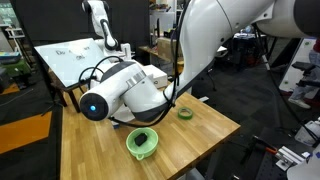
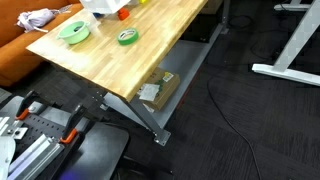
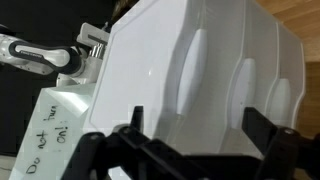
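A white drawer unit (image 3: 215, 75) fills much of the wrist view, tilted in the picture, with several rounded pale handles (image 3: 193, 72) on its front. My gripper is open at the lower edge of that view, its dark fingers (image 3: 138, 138) spread in front of the unit, and nothing shows held between them. Whether a finger touches a handle, I cannot tell. In exterior view 1 the arm hides the gripper and most of the unit. Part of the white unit (image 2: 105, 5) shows at the top edge of exterior view 2.
On the wooden table (image 1: 90, 155) stands a green bowl (image 1: 145, 152) with something dark inside. A green tape roll (image 1: 185, 114) lies to its right. Behind the unit in the wrist view is a white board with handwriting (image 3: 50, 140). The near left tabletop is clear.
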